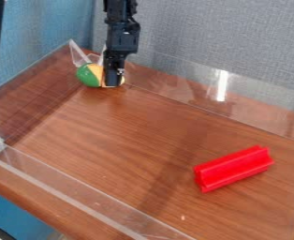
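Note:
My black gripper (112,70) is down at the back left of the wooden surface, in front of a rounded green and yellow object (90,75) that it partly hides. The fingers look close together; whether anything thin is between them is hard to tell. A red block (232,168) lies at the front right.
Clear low walls edge the wooden surface (137,150), with a white corner piece behind the green and yellow object and another at the left edge. The middle is clear. A blue panel stands at the left, a grey wall at the back.

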